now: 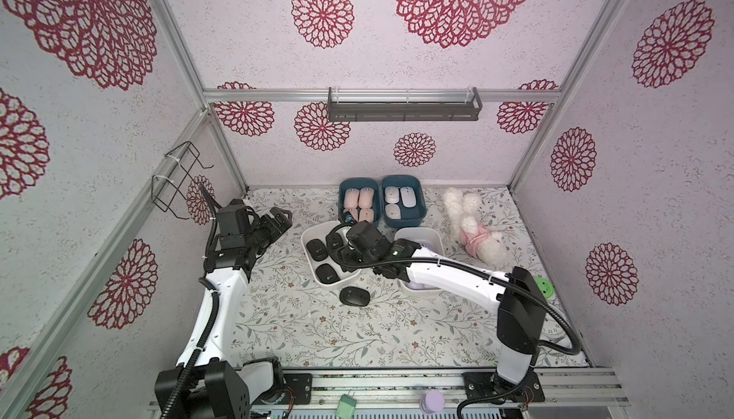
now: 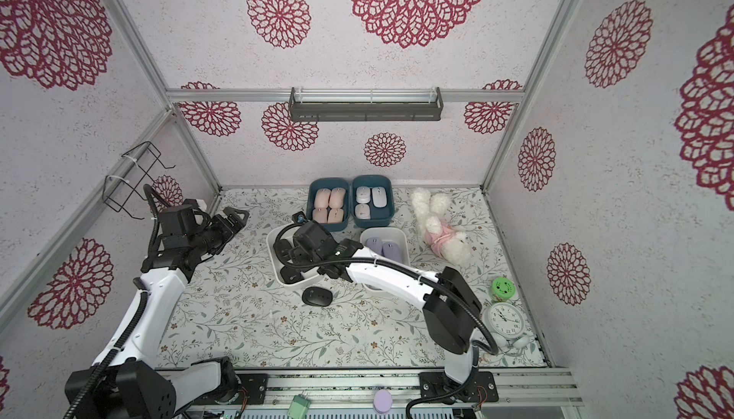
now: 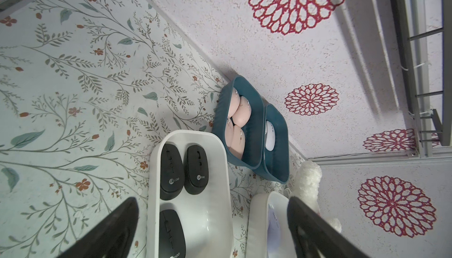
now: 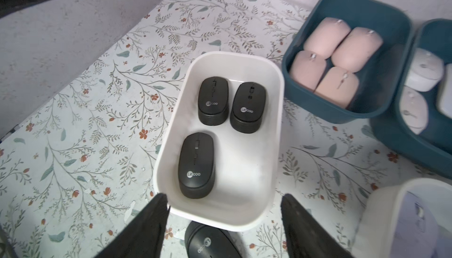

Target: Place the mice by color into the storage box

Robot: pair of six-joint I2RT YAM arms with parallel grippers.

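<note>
Three black mice sit in the white box (image 4: 242, 163); a fourth black mouse (image 1: 354, 296) lies on the table in front of it. Pink mice (image 4: 353, 48) fill one blue box (image 4: 329, 109); white mice (image 4: 420, 72) sit in the neighbouring blue box (image 2: 386, 212); lavender mice (image 2: 390, 249) are in the right white box (image 4: 372, 220). My right gripper is raised above the left white box and the loose mouse, fingers apart, empty. My left gripper stands open and empty at the left of the table.
A white plush toy (image 1: 489, 249) lies at the right, with a green object (image 2: 502, 287) and a clock (image 2: 504, 319) at the front right. A wire rack (image 1: 176, 178) hangs on the left wall. The table's left and front stretches are mostly clear.
</note>
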